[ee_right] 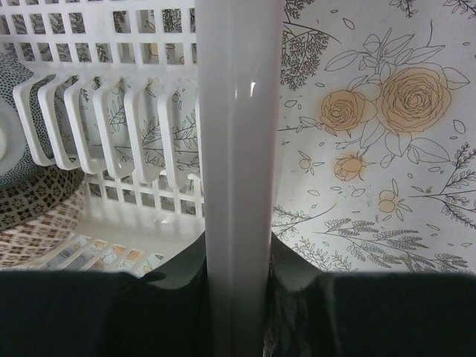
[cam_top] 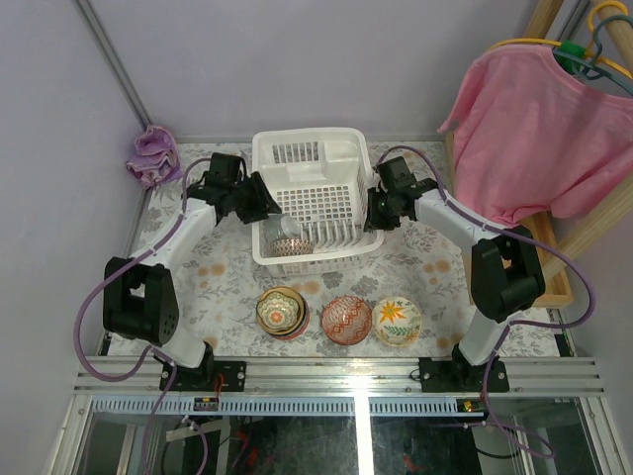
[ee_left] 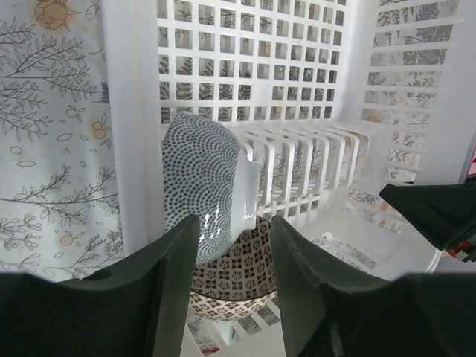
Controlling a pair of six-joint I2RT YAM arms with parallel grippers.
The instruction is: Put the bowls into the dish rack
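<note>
The white dish rack [cam_top: 312, 139] holds a grey patterned bowl [ee_left: 197, 178] tilted on edge in its near-left part, with a brown patterned bowl [ee_left: 234, 279] beside it. My left gripper hovers at the grey bowl, part open, nothing seen held. My right gripper is shut on the rack's right rim. Outside, in front of the rack, are stacked bowls [cam_top: 281, 312], a red patterned bowl [cam_top: 346, 320] and a flower bowl [cam_top: 397, 322].
A pink shirt [cam_top: 534, 129] hangs over a wooden stand at the right. A purple cloth [cam_top: 154, 156] lies at the back left. Patterned table shows on both sides of the rack.
</note>
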